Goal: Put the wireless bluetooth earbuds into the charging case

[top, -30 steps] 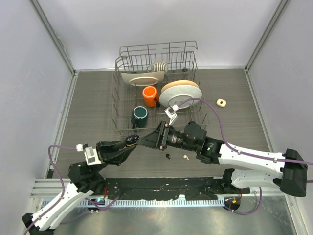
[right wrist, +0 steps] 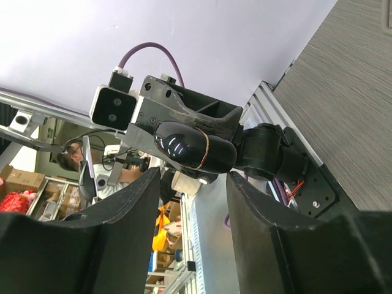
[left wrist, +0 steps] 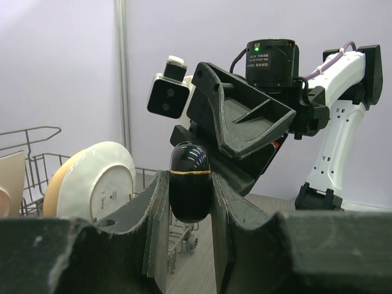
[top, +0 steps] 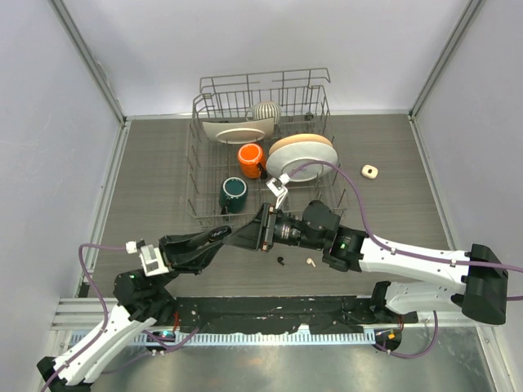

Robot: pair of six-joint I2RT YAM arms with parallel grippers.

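Observation:
A glossy black charging case [left wrist: 190,190] with a thin gold band is held upright in my left gripper [top: 214,237], its fingers shut on it. In the right wrist view the case [right wrist: 193,147] lies just beyond my right gripper, whose fingers stand part open with nothing seen between them. In the top view my right gripper [top: 241,234] points at the case from the right. A small dark piece [top: 280,260] and a small pale piece [top: 310,262] lie on the table; whether they are earbuds is unclear.
A wire dish rack [top: 194,163] with plates [top: 301,163], an orange mug [top: 251,157] and a dark green mug [top: 233,190] stands behind the grippers. A small white item [top: 369,171] lies right of the rack. Bare table shows at both sides.
My right arm and gripper have shifted slightly toward the left. My left gripper stays nearly still with the case.

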